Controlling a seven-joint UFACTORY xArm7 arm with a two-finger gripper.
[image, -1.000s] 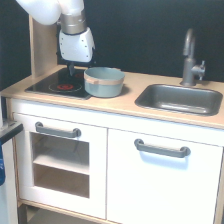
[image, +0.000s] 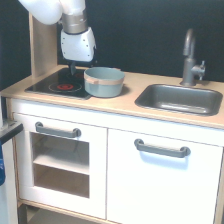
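Note:
A grey-blue pot (image: 104, 86) stands upright where the black stovetop (image: 45, 84) meets the wooden counter, partly over the stovetop's right side. My white arm reaches down from the top left in the camera view. At its end, the dark gripper (image: 72, 68) is just left of the pot, at about rim height and above the back of the stovetop. Its fingers are small and dark against a dark background, so their gap and any contact with the pot's left side are unclear.
A red-lit burner (image: 64, 87) shows left of the pot. The sink (image: 180, 99) and its tall faucet (image: 190, 60) are on the right. Bare counter (image: 128, 100) lies between pot and sink. A wooden post (image: 43, 40) rises behind the stovetop's left.
My arm has shifted very slightly to the right. The pot appears to be in the same place.

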